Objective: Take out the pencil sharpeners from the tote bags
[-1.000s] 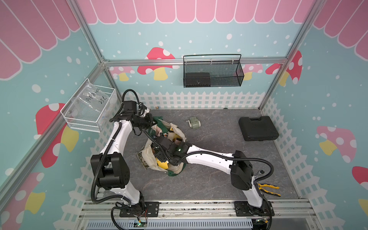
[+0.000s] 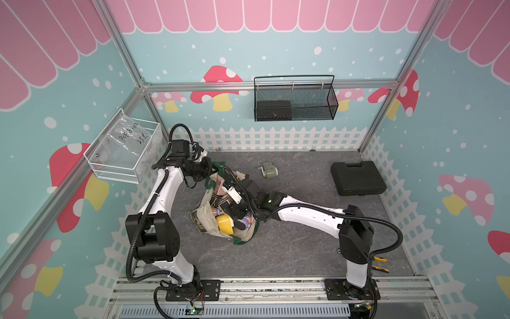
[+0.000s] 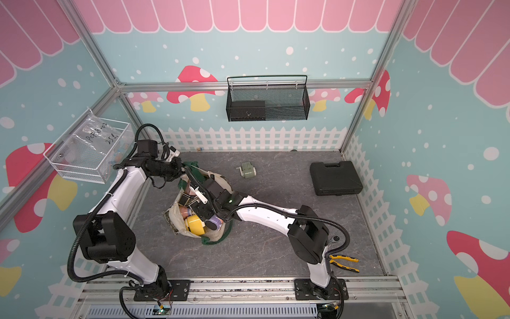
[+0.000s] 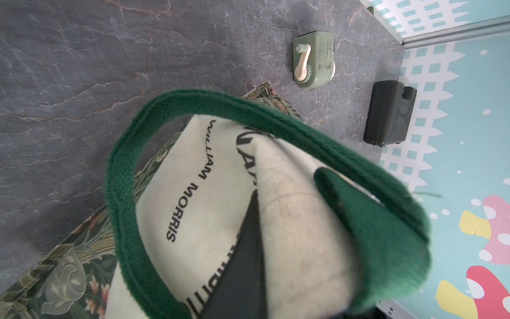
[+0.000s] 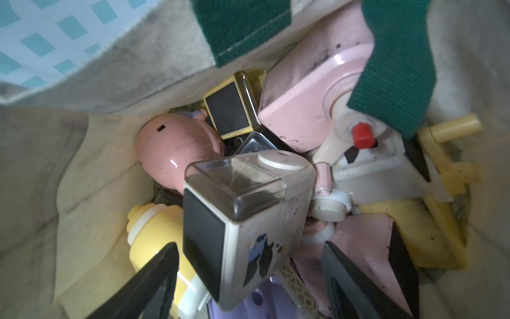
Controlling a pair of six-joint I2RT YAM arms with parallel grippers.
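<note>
The tote bag (image 2: 209, 220), cream inside with green handles, stands open on the left of the table, filled with several sharpeners. My left gripper is shut on its rim, a dark finger against the cream cloth; the other finger is hidden behind the fabric. Inside the bag, my right gripper is open, its fingers on either side of a white sharpener (image 5: 265, 228) with a smoky clear top, with gaps showing. Around it lie a pink round sharpener (image 5: 178, 148), a yellow one (image 5: 156, 234) and a pink crank sharpener (image 5: 308, 101). A green crank sharpener (image 2: 269, 170) sits on the table to the right of the bag, near its back end.
A black case (image 2: 358, 178) lies at the back right and yellow-handled pliers (image 3: 344, 262) at the front right. Wire baskets hang on the left (image 2: 119, 154) and back (image 2: 313, 101) walls. The table's centre right is clear beneath the right arm.
My right gripper has shifted slightly to the right and back over the bag, uncovering more of the yellow item at its front. The left arm has stayed put.
</note>
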